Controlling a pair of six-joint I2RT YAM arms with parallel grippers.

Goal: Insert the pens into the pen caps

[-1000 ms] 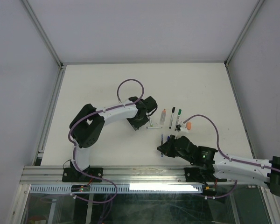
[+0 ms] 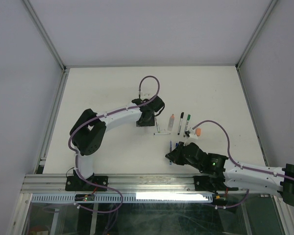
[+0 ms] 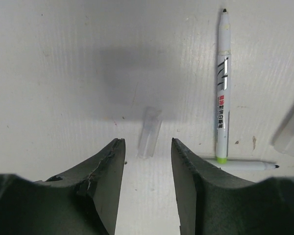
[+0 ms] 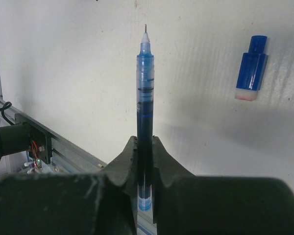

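My left gripper hangs open above a small translucent cap [image 3: 149, 132] lying on the table. Right of it, in the left wrist view, lie a white marker [image 3: 223, 98] and another white pen [image 3: 242, 164] across its lower end. My right gripper is shut on a blue pen [image 4: 145, 88] whose tip points away from it. A short blue cap [image 4: 251, 68] lies to the right of that pen in the right wrist view.
A clear bottle [image 2: 171, 122], dark and green markers [image 2: 181, 122] and an orange object [image 2: 198, 131] lie on the table's middle right. The back of the table [image 2: 196, 83] is clear.
My left gripper has turned and shifted slightly up in the top view. The right arm is almost unchanged.
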